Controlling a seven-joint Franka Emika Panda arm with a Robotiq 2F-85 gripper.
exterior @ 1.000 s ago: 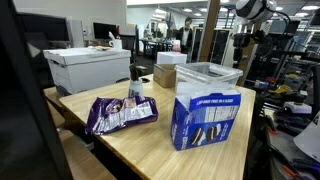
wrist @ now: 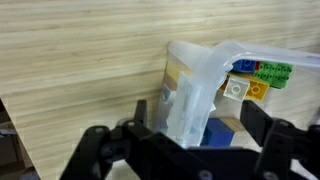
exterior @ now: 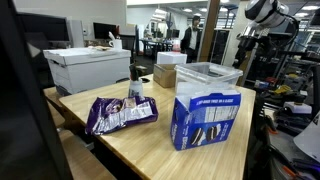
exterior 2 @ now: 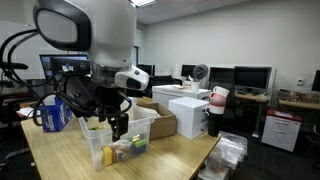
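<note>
A clear plastic bin (exterior 2: 146, 122) stands on the wooden table, with colourful blocks (exterior 2: 124, 150) inside. In the wrist view, the bin's pale rim (wrist: 205, 80) runs up between the two dark fingers of my gripper, which stand apart. Blocks (wrist: 250, 80) in green, yellow and white show through the bin wall at right. Large in exterior view 2, my gripper (exterior 2: 115, 125) points down at the near side of the bin. Whether either finger touches the wall cannot be told.
In exterior view 1, a blue-and-white package (exterior: 205, 120), a purple bag (exterior: 122, 114) and a bottle (exterior: 136, 82) stand on the table. A cardboard box (exterior 2: 162, 118) and a white box (exterior 2: 190, 117) are behind the bin. Bare tabletop (wrist: 70, 60) lies left of the bin.
At the far right of exterior view 1, the arm and gripper have shifted and come lower towards the bin's far end. The bin and other table items look unmoved.
</note>
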